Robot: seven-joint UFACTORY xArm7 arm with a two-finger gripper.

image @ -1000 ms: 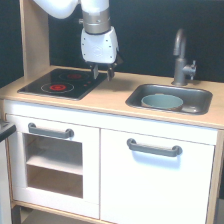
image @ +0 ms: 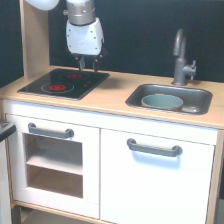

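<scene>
My gripper [image: 89, 64] hangs at the upper left of the camera view, below the white and grey wrist. Its two small dark fingers point down and look spread apart, with nothing visible between them. It is over the back right part of the black stove top [image: 66, 83], which has red burner rings, and seems to be above its surface. On the right, a teal bowl [image: 161, 102] sits inside the grey sink [image: 190, 96].
A dark faucet [image: 180, 58] rises behind the sink. The wooden counter [image: 112, 93] between stove and sink is bare. Below are an oven door [image: 52, 131] with a dark handle and a white cabinet door [image: 150, 185], both shut. A wooden post [image: 36, 45] stands at the left.
The gripper has moved left and slightly up in the view, from the stove's right edge to further over it. The bowl, sink and doors look the same.
</scene>
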